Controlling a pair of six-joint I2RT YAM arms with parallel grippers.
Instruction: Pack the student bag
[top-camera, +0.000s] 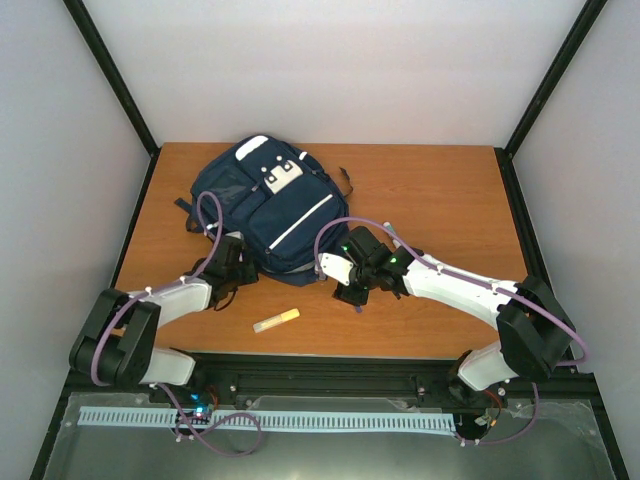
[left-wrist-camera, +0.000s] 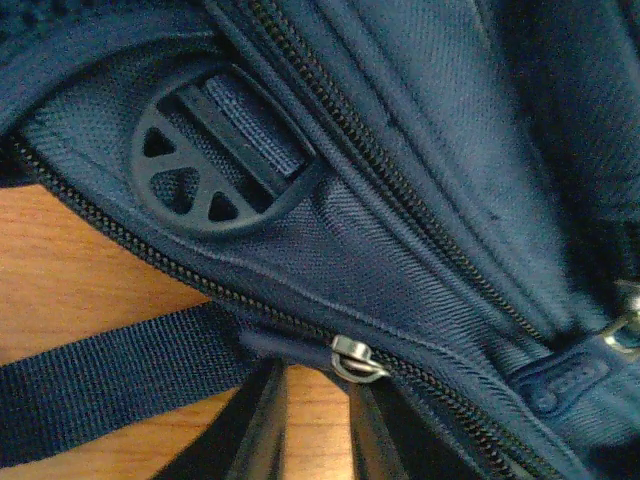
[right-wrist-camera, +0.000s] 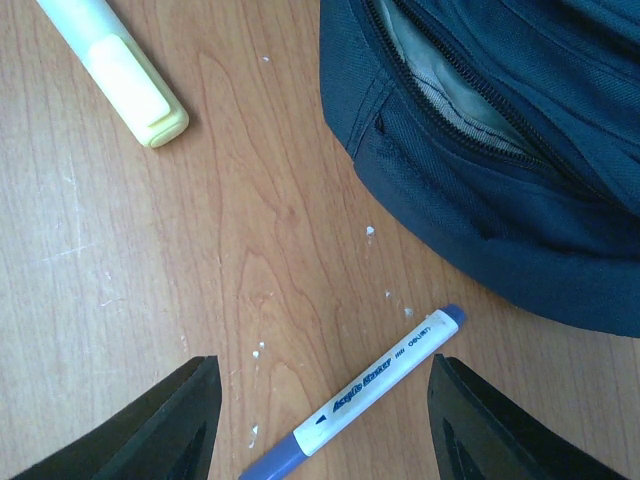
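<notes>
The dark blue backpack (top-camera: 270, 205) lies on the table, and its zip edge fills most of the left wrist view. At its lower left side is my left gripper (top-camera: 246, 270), with parted, blurred fingers (left-wrist-camera: 256, 425) just below a metal zip pull (left-wrist-camera: 357, 360); bare wood shows between them. A white and blue marker (right-wrist-camera: 375, 384) lies on the table, seen between the spread fingertips of my open right gripper. The yellow highlighter (top-camera: 276, 320) rests in front of the bag. In the right wrist view, a backpack opening (right-wrist-camera: 470, 110) shows pale lining.
A loose dark strap (left-wrist-camera: 120, 378) reaches out from the bag's edge. Behind the right arm (top-camera: 450, 287) a small pale object (top-camera: 391, 230) is partly hidden. The right side of the tabletop (top-camera: 450, 190) is clear.
</notes>
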